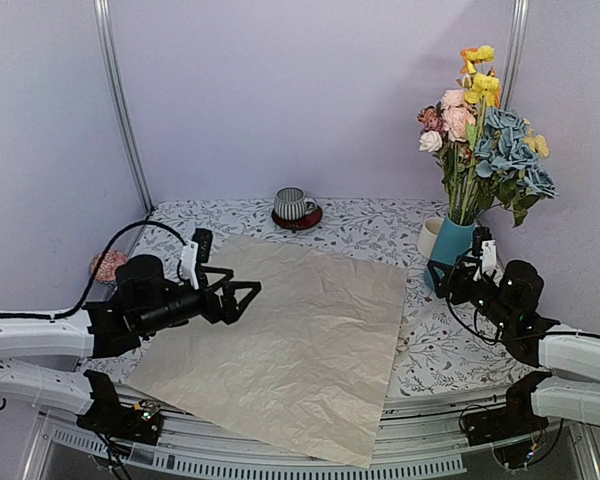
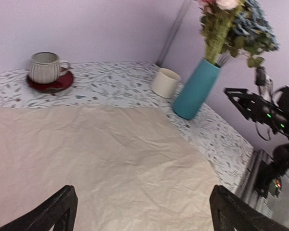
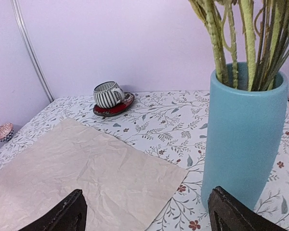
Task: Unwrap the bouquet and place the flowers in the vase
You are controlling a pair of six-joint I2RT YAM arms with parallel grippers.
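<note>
The flowers [image 1: 490, 140], in yellow, pink, white and blue, stand with their stems inside the blue vase [image 1: 452, 243] at the right of the table. In the right wrist view several stems [image 3: 250, 48] pass down through the mouth of the vase [image 3: 245, 139]. My right gripper [image 1: 442, 280] is in front of the vase's lower part in the top view, its fingers apart and nothing seen between them. Over the paper's left part, my left gripper [image 1: 242, 295] is open and empty. The stems' lower ends are hidden within the vase.
Brown paper [image 1: 300, 330] covers the middle of the table. A striped cup [image 1: 291, 203] rests on a dark red saucer [image 1: 297, 222] at the back. A white cup [image 2: 165, 82] stands beside the vase, and a patterned reddish object [image 1: 108, 265] sits at far left.
</note>
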